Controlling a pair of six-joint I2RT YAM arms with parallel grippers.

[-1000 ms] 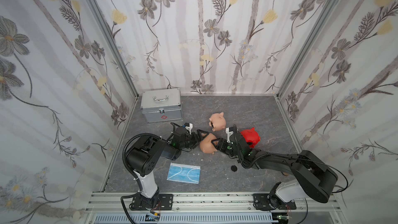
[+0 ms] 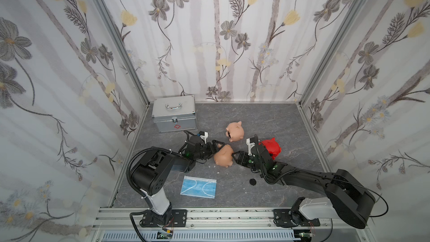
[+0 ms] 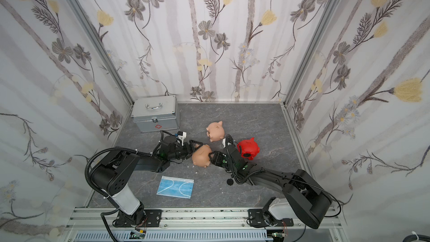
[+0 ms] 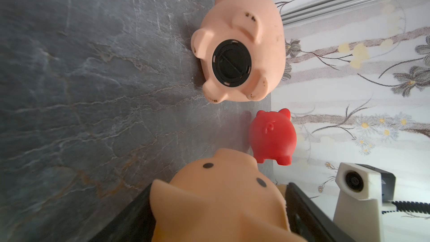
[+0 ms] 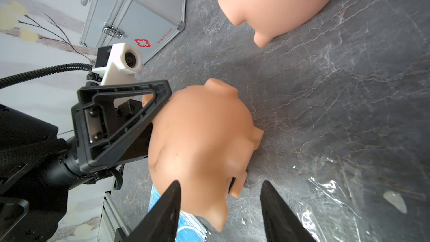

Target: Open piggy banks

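Observation:
A peach piggy bank (image 4: 228, 183) stands between the fingers of my left gripper (image 2: 216, 149), which is open around it. From the right, the open fingers of my right gripper face this pig's underside, with a visible gap between the fingertips. Only a dark sliver of the belly opening (image 5: 232, 183) shows, between its legs. A second pink piggy bank (image 2: 234, 131) lies on its side farther back, a black plug (image 4: 231, 62) in its belly. Behind the right wrist, the red piggy bank (image 3: 248, 148) is partly covered in the top left view.
A silver case (image 2: 174, 113) stands at the back left. A blue mask (image 2: 198, 187) lies flat at the front, and a loose black disc (image 2: 253, 182) rests right of it. Open floor lies at the back right.
The right gripper drew back to the right, rising slightly and coming a little toward the front. The held-in-place pig shifted slightly left. The left arm moved slightly.

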